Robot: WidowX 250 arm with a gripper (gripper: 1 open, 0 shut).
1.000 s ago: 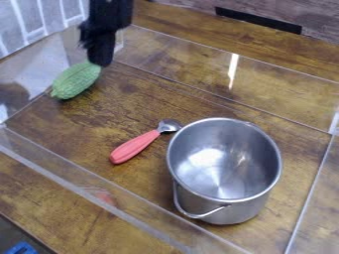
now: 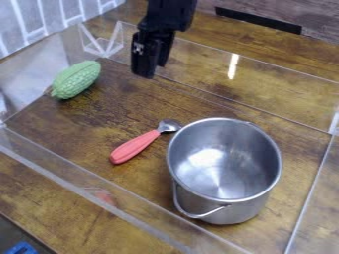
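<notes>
My black gripper (image 2: 153, 62) hangs over the back middle of the wooden surface, open, with its fingers pointing down and clear of the objects. A pale green bitter melon (image 2: 77, 79) lies at the left. A spoon-like utensil with a pink handle (image 2: 137, 145) lies in the middle, its metal end toward the upper right. A steel pot (image 2: 224, 164) with a wire handle stands at the front right.
Clear plastic walls surround the work area, with a white railing at the back left corner. The back right of the wooden surface (image 2: 272, 104) is bare. A blue object (image 2: 16, 246) sits at the lower left corner.
My gripper has moved right from above the bitter melon to the back middle. The melon, utensil and pot look unmoved.
</notes>
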